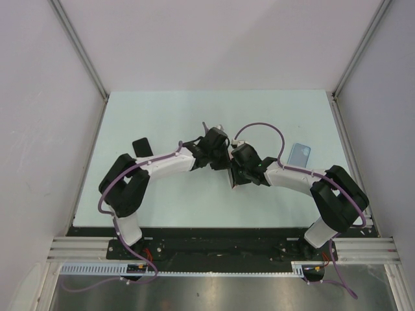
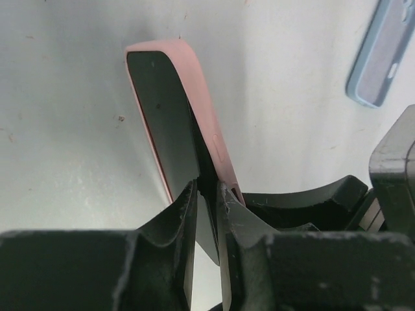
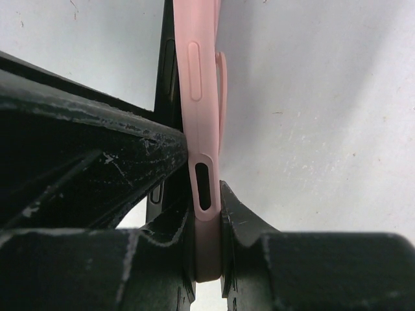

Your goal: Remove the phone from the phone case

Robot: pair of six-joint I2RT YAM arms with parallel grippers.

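In the left wrist view a pink phone case (image 2: 206, 110) stands on its edge, the dark phone (image 2: 162, 116) at its left side. A dark gap shows between the phone's lower part and the case wall, so the phone leans partly out. My left gripper has its fingers on either side of the phone's edge. In the right wrist view, my right gripper is shut on the lower end of the case, and the phone's edge (image 3: 169, 71) runs alongside. A left finger (image 3: 123, 142) covers part of the phone there.
A black flat object (image 1: 142, 148) lies at the left of the table, a light blue case (image 1: 299, 155) at the right. Both are apart from the arms. The table's back and front middle are clear.
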